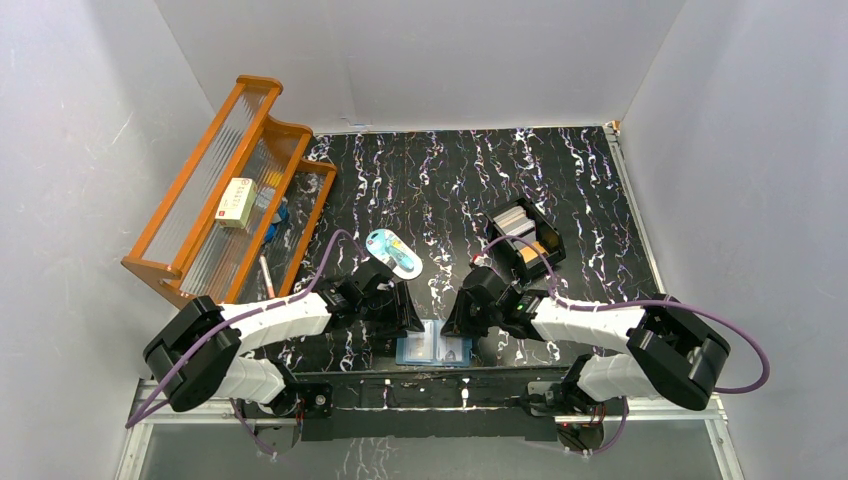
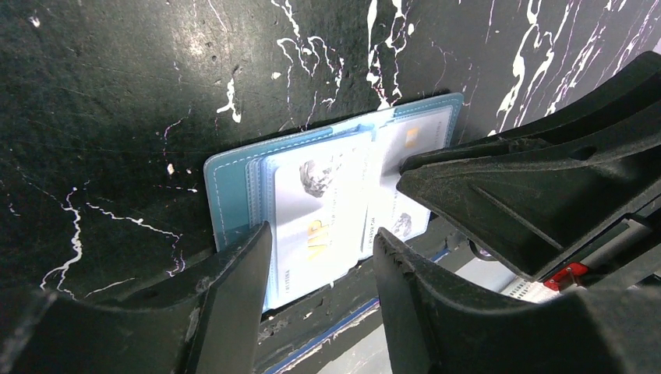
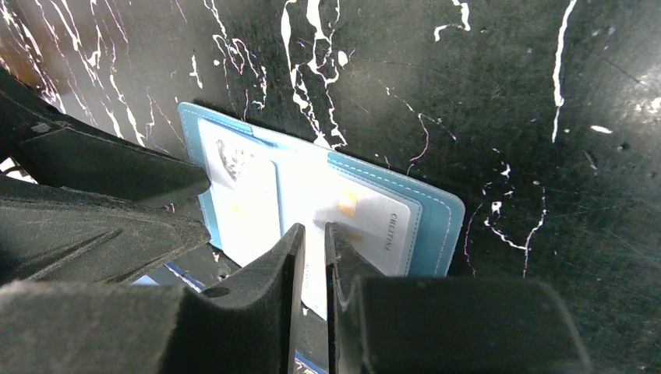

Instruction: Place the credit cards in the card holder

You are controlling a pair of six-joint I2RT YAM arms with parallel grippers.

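The blue card holder (image 1: 402, 359) lies opened flat at the table's front edge, under both grippers. White cards or card-like inserts show on its two halves; one white card (image 2: 316, 204) has a grey picture and yellow marks, another card (image 3: 374, 222) carries lettering along its edge. Whether each sits fully inside a clear pocket, I cannot tell. My left gripper stands open over the left half, nothing between its fingers. Over the right half, my right gripper is parted by a narrow gap, with no card seen gripped there.
A black box (image 1: 555, 245) at the right holds several cards. A blue-and-white packet (image 1: 394, 253) lies beyond the left arm. An orange wooden rack (image 1: 262, 130) with a small box (image 1: 236, 202) stands at the left. The table's back middle is clear.
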